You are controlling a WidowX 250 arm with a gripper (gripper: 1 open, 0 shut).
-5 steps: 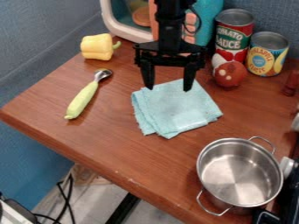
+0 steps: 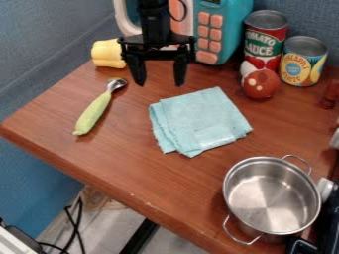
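Observation:
My black gripper [image 2: 159,71] hangs over the back of the wooden table, left of centre, with its two fingers apart and nothing seen between them. It is just in front of a toy microwave and beside a yellow object [image 2: 109,55], possibly a pepper. A folded light-blue cloth [image 2: 199,121] lies mid-table. A pale green spoon-like utensil [image 2: 95,109] lies on the left.
A tomato sauce can [image 2: 264,42], a second can [image 2: 303,63] and a red tomato [image 2: 261,85] stand at the back right. A steel pot [image 2: 269,196] sits at front right. Bare wood [image 2: 126,154] spans the front left.
My gripper has moved back and to the left, away from above the cloth toward the yellow object. The things on the table look unmoved.

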